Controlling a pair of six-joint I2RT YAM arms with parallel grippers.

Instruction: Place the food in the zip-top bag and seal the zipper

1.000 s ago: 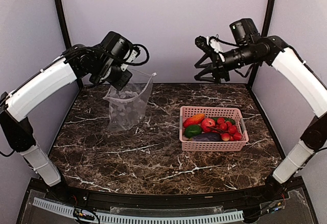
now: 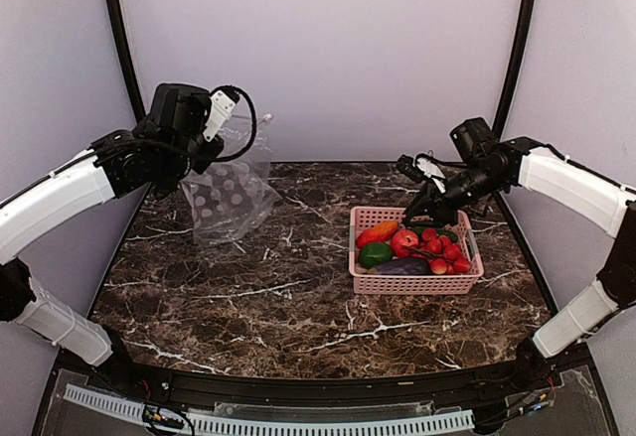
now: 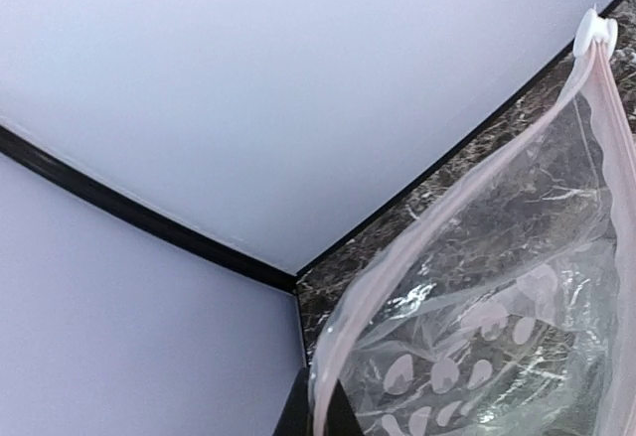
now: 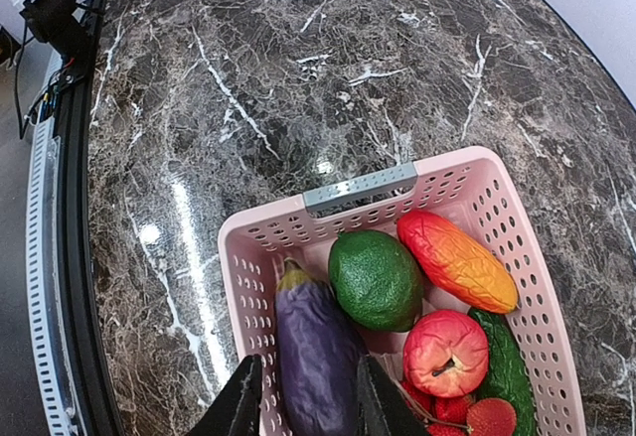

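My left gripper is shut on the top edge of the clear zip top bag [image 2: 229, 208], which hangs at the left above the table; its white slider [image 3: 596, 34] shows at the far end of the edge. My right gripper is down at the pink basket [image 4: 537, 297], fingers either side of the purple eggplant [image 4: 318, 337]; whether they grip it is unclear. The basket also holds a green round vegetable [image 4: 373, 277], an orange-red pepper [image 4: 452, 257], a red apple [image 4: 445, 357], a cucumber [image 4: 502, 357] and several smaller red items.
The dark marble table [image 2: 278, 307] is clear in the middle and front. Walls [image 2: 328, 59] stand at the back and both sides. The basket occupies the table's right half.
My right gripper has come down from high above the basket to it. My left gripper, with the bag, has moved left. The basket has stayed put.
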